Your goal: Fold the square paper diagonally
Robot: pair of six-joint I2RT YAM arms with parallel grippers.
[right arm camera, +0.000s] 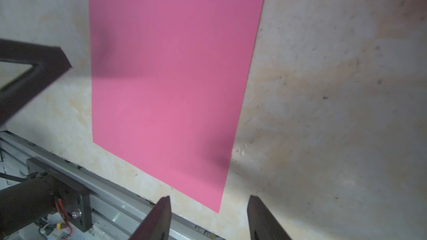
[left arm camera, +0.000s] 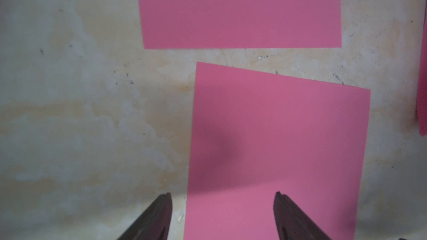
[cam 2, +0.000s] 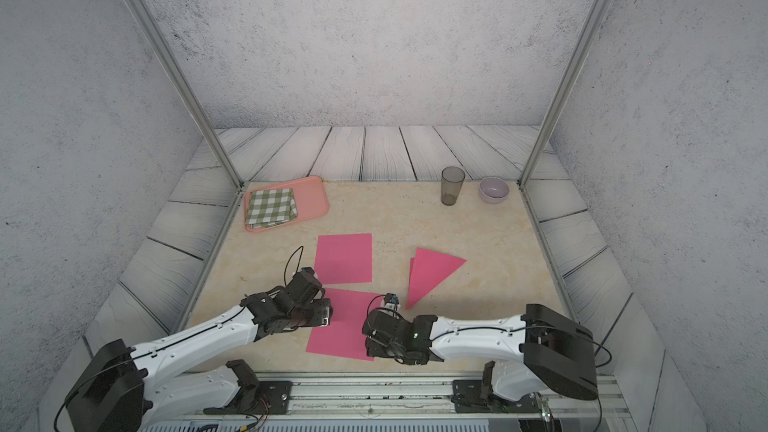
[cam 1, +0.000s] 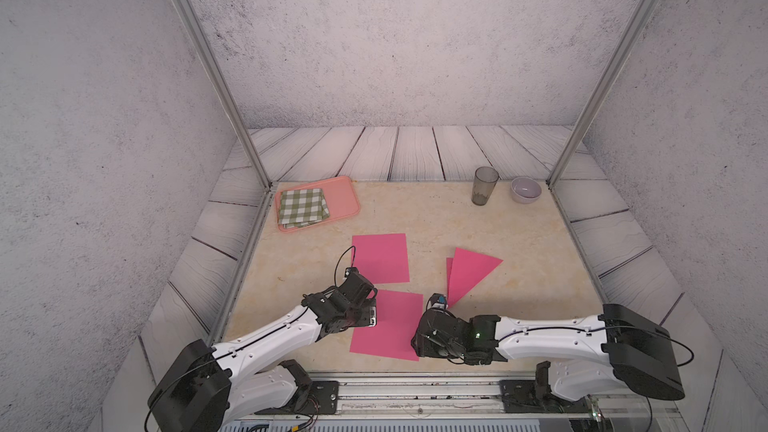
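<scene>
A flat pink square paper [cam 1: 390,324] lies unfolded near the table's front edge, between my two arms. In the left wrist view, the left gripper hangs open above the left part of that paper [left arm camera: 278,142], nothing between its fingers. My right gripper is parted, with the paper's near right corner showing between its fingertips in the right wrist view; they do not appear to touch it. Behind lies a second flat pink square [cam 1: 380,258]. To the right rests a pink paper [cam 1: 473,273] folded into a triangle, its layers slightly offset.
At the back left, a pink tray [cam 1: 344,198] holds a green checked cloth [cam 1: 303,206]. A clear glass [cam 1: 484,185] and a purple bowl [cam 1: 525,189] stand at the back right. A metal rail [right arm camera: 111,213] runs along the front edge. The table's back middle is clear.
</scene>
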